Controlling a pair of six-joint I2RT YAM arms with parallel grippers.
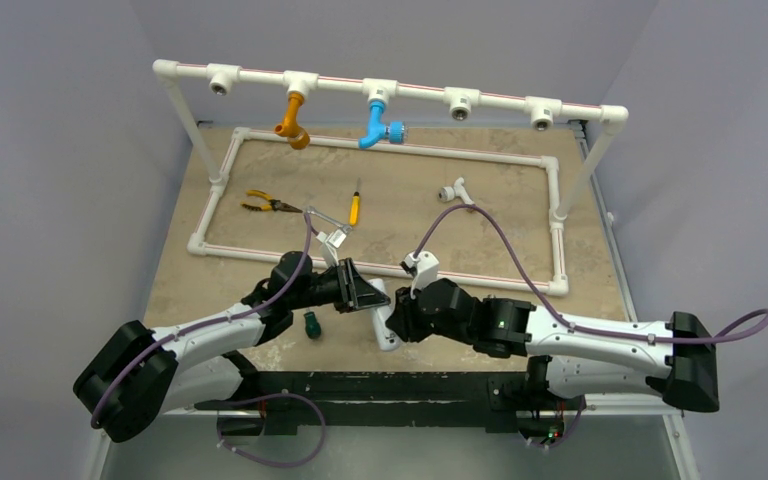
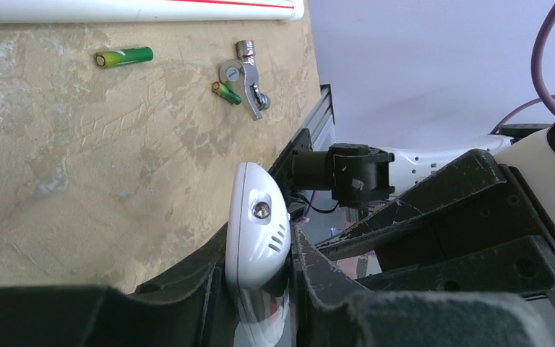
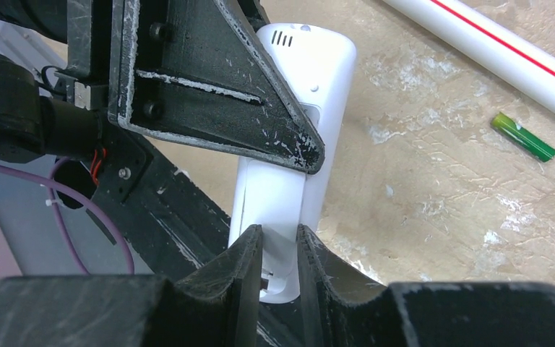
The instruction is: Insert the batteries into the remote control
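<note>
A white remote control (image 1: pixel 385 330) is held upright between the two arms. My left gripper is shut on it; in the right wrist view that gripper covers the remote's upper part. My right gripper is at the remote's pale back cover, fingertips close together over its lower part; whether they grip it is unclear. In the left wrist view a green battery (image 2: pixel 126 56) lies on the board, and another (image 2: pixel 225 92) lies beside a metal fitting. The right wrist view also shows a green battery (image 3: pixel 522 136).
A white pipe frame (image 1: pixel 480 281) rings pliers (image 1: pixel 270 203), a yellow screwdriver (image 1: pixel 355 208), a wrench and a white fitting. A dark-green-handled tool (image 1: pixel 312 325) lies left of the remote. Orange and blue fittings hang on the rear rail.
</note>
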